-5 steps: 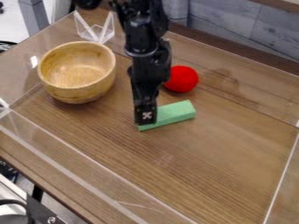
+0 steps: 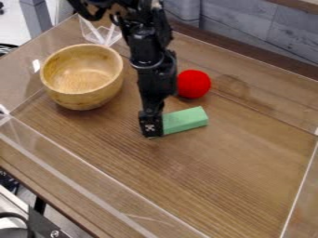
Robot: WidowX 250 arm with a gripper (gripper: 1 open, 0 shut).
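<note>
My black gripper hangs low in the middle of the table, its fingers at the left end of a mint-green block lying on the wood. The dark body hides part of the block's near end. Its fingers look apart, with nothing clearly held between them. A red ball sits behind the block to the right, and a tan bowl stands to the left.
An angular clear plastic piece lies at the back left. The wooden table is clear at the front and right. Cables show beyond the left edge.
A second ago the gripper was a little higher; it moved down and toward the front. The block has barely moved.
</note>
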